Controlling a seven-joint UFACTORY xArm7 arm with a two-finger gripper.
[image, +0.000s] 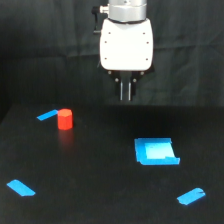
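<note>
My gripper (125, 90) hangs high at the back middle, under the white hand of the arm, well above the dark table. Its two thin fingers point down and stand close together; only a narrow dark strip shows between them, with no object seen there. Whether they touch is too small to tell. Toward the left on the table stands a small red block (65, 119), far from the fingers. A blue tape square with a pale centre (158, 150) lies at the right, nearer the camera than the gripper.
Short blue tape strips mark the table at the back left (47, 115), front left (20, 188) and front right (190, 196). Between the red block and the blue square the dark tabletop is clear. A black curtain (40, 50) hangs behind.
</note>
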